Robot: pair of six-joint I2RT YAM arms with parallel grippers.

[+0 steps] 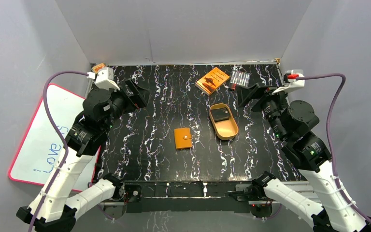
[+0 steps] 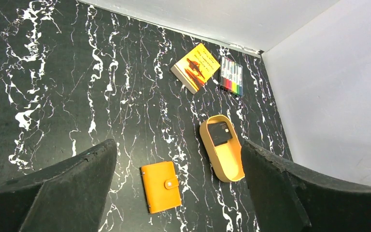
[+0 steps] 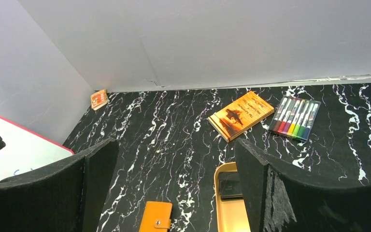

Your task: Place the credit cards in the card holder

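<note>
The orange card holder [image 1: 183, 138] lies flat on the black table, its snap strap fastened over the right edge. To its right stands a tan oval tray [image 1: 227, 129] with dark cards [image 1: 220, 114] at its far end; how many is unclear. In the left wrist view, the card holder [image 2: 161, 187] and tray [image 2: 230, 162] appear beyond the spread fingers of my left gripper, which is open and empty. My right gripper also stands open with nothing between its fingers. Both grippers are held above the table, apart from the card holder and tray.
An orange book [image 1: 212, 80] and a case of coloured markers [image 1: 239, 79] lie at the back. A whiteboard [image 1: 48, 130] rests at the left, beside the left arm. Another small orange item [image 3: 99, 99] sits in the back left corner. The table's left-middle area is clear.
</note>
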